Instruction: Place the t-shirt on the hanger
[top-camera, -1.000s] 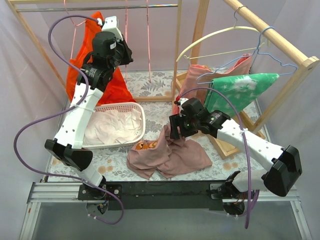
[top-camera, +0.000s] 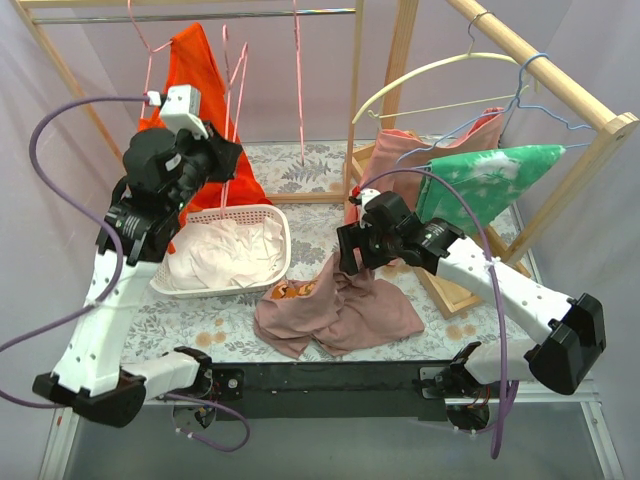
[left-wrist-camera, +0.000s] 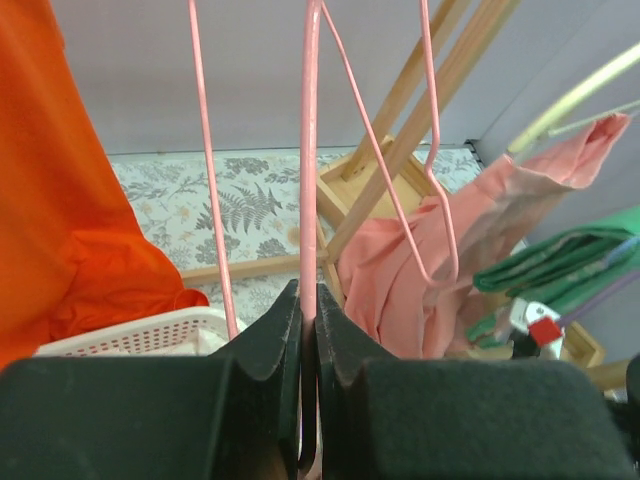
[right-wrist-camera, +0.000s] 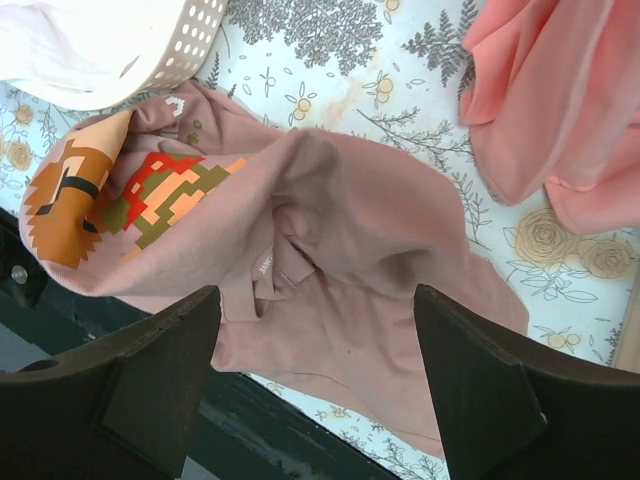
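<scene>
A crumpled dusty-pink t-shirt (top-camera: 350, 320) with an orange pixel print (right-wrist-camera: 170, 200) lies on the floral mat. My right gripper (top-camera: 356, 252) is over it, open, with nothing between its fingers. My left gripper (top-camera: 215, 160) is raised at the left rack, shut on a pink hanger (left-wrist-camera: 308, 150), whose upright bar runs between the fingers. Other pink hangers (left-wrist-camera: 208, 150) are beside it.
An orange cloth (top-camera: 200, 80) hangs at the left rack, behind a white basket (top-camera: 278, 262) of pale cloth. The right rack (top-camera: 560, 82) holds hangers, a green cloth (top-camera: 490, 180) and a pink one (right-wrist-camera: 530, 120).
My left arm has swung toward the front, its gripper lower in the top view and shifted left. The right arm and the t-shirt are almost unchanged.
</scene>
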